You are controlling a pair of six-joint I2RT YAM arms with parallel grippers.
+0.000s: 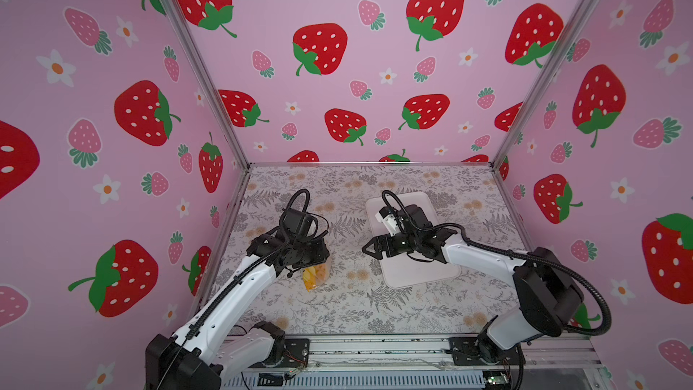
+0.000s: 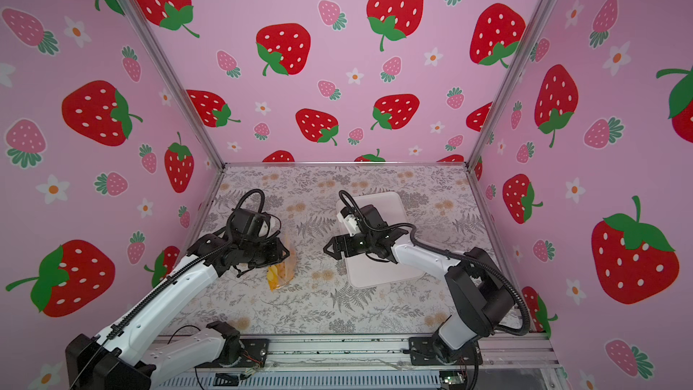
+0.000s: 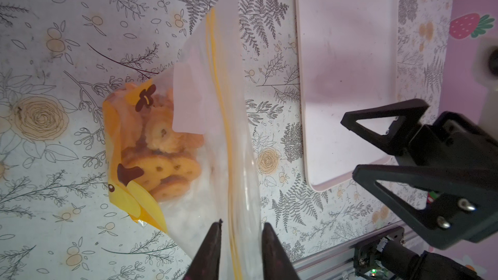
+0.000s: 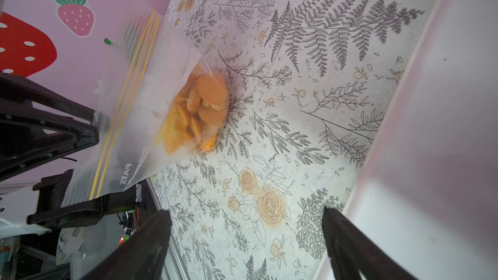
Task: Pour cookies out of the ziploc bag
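The ziploc bag (image 3: 197,140), translucent with yellow zipper lines and several cookies (image 4: 205,103) inside, is on the left side, under my left gripper (image 1: 321,252). In the left wrist view the bag's top edge runs between that gripper's fingertips (image 3: 267,243), which stand a little apart at the bottom; whether they pinch it is unclear. My right gripper (image 1: 377,245) stands open over the near left part of the white tray (image 1: 411,274), with nothing between its fingers, pointing toward the bag.
The white tray (image 3: 347,46) lies right of centre on the floral table (image 1: 346,310). Patterned pink walls surround the table on the back and sides. The table between bag and tray is clear.
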